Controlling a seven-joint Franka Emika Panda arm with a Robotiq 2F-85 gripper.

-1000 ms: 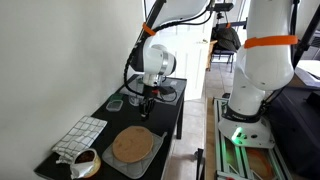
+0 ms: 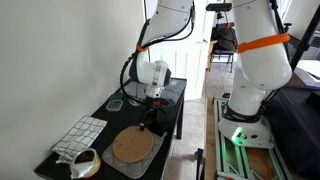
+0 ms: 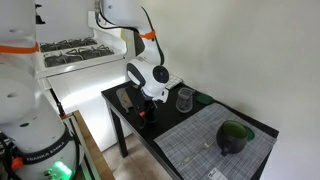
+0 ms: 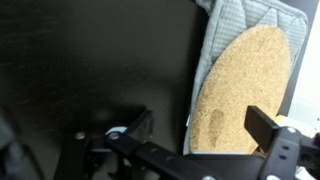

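My gripper (image 2: 152, 116) is low over the black table, close to a round cork board (image 2: 132, 144) that lies on a grey quilted pad (image 2: 117, 160). In the wrist view the two fingers (image 4: 262, 126) stand well apart, the right one over the cork's edge and the left one over dark tabletop. Nothing shows gripped between them. Exterior view 2 has the gripper (image 3: 150, 117) at the table's near side, dark against dark, so its height above the surface is hard to judge.
A checked cloth (image 3: 200, 150) lies flat, with a dark, green-lined pot (image 3: 233, 136) beside or on its edge. A clear glass (image 3: 184, 98) and a green item (image 3: 204, 99) stand toward the back. Bare black tabletop (image 4: 90, 60) shows left of the pad.
The arm has come down and toward the cork board over the last second. Cork board, pad and cloth appear unmoved.
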